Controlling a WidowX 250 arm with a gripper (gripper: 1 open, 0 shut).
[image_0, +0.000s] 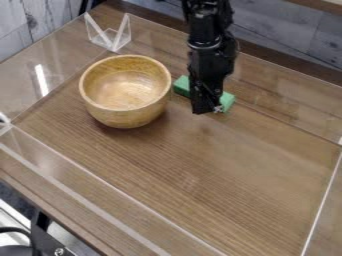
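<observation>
The black robot arm reaches down from the top centre, with its gripper shut low over a green block, partly covering it. Whether anything is between the fingers cannot be made out. To the left of the gripper, a large tan bowl sits on the wooden surface, with nothing visible inside.
The wooden floor of the workspace is clear in the front and right. Grey planks line the back. Clear plastic pieces stand at the back left and far left edge. A black cable lies at the bottom left.
</observation>
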